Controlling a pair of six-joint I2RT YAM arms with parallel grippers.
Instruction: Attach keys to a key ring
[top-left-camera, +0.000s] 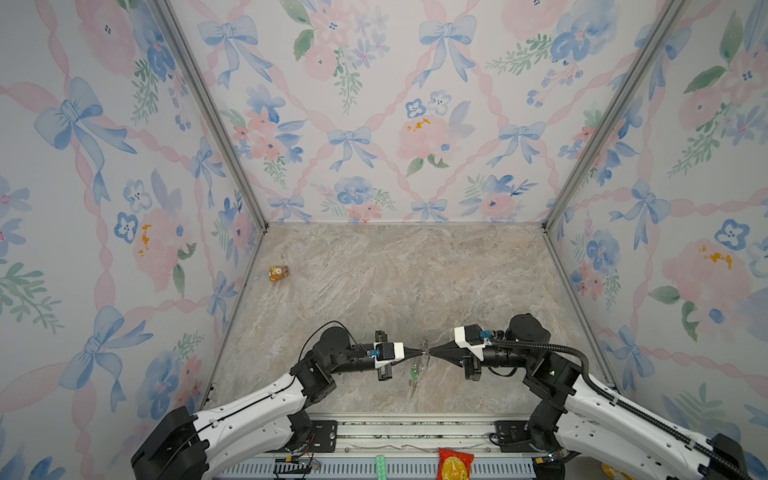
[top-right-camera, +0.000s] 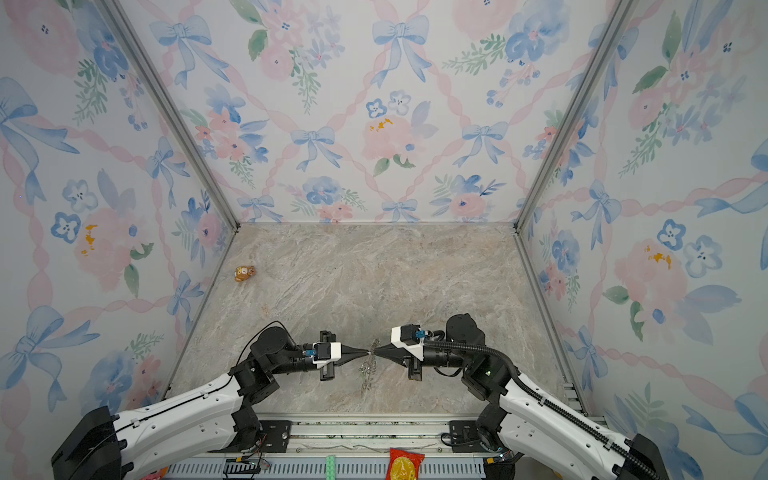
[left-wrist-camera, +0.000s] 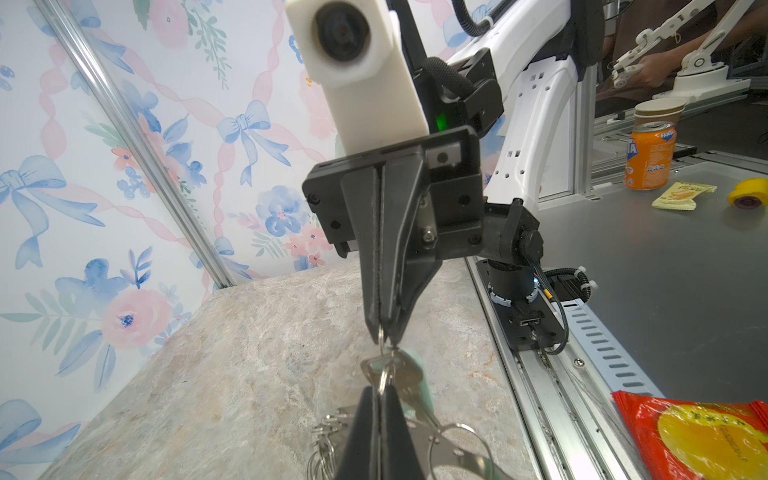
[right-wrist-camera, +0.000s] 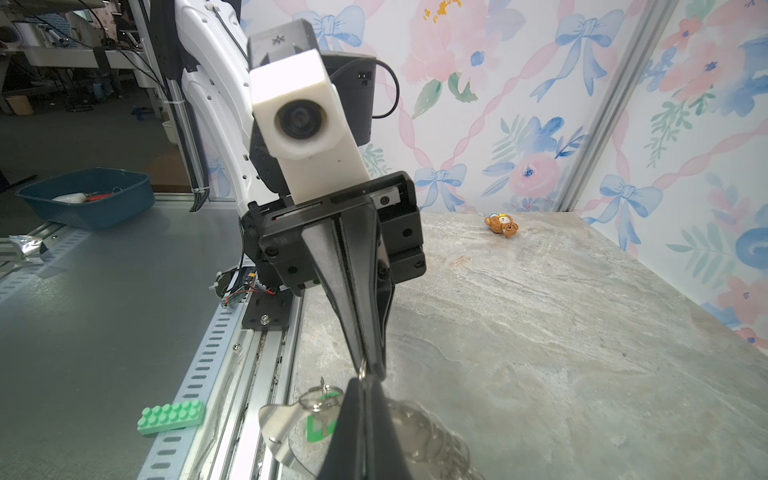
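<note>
My left gripper (top-left-camera: 420, 352) and right gripper (top-left-camera: 430, 351) meet almost tip to tip low over the front middle of the table. Both are shut. A thin metal key ring (left-wrist-camera: 385, 373) spans the small gap, its wire pinched by either pair of fingertips; its full outline is hidden. Below hangs a cluster of metal keys and links (top-left-camera: 416, 369). In the left wrist view a brownish key head (left-wrist-camera: 410, 371) dangles just under the ring. A silver key (right-wrist-camera: 277, 424) and a green patch (right-wrist-camera: 317, 428) show beside the tips in the right wrist view.
A small brown bear figure (top-left-camera: 278, 273) sits at the far left of the table. Beyond the front rail lie a red packet (top-left-camera: 454, 465) and a green toy block (right-wrist-camera: 171, 417). Behind the grippers the tabletop (top-left-camera: 416, 272) is clear.
</note>
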